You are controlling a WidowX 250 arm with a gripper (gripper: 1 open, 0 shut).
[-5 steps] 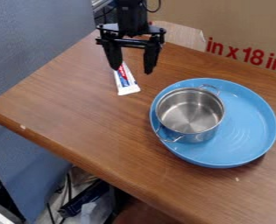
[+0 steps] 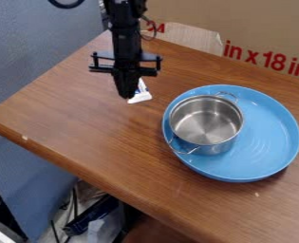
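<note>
My black gripper (image 2: 126, 81) is low over the upper middle of the wooden table, right at a white toothpaste tube (image 2: 139, 96) that it mostly hides; only the tube's lower end shows. Whether the fingers are open or closed around the tube is unclear from this view. A steel pot (image 2: 206, 122) sits on a blue plate (image 2: 266, 142) at the right.
The left half of the table (image 2: 63, 128) is clear. A cardboard box (image 2: 266, 38) stands behind the table. A grey-blue surface borders the table's left edge, with cables and other items below.
The gripper has moved lower and slightly left onto the tube, now covering most of it, and its fingers appear closer together. The pot and plate are unmoved.
</note>
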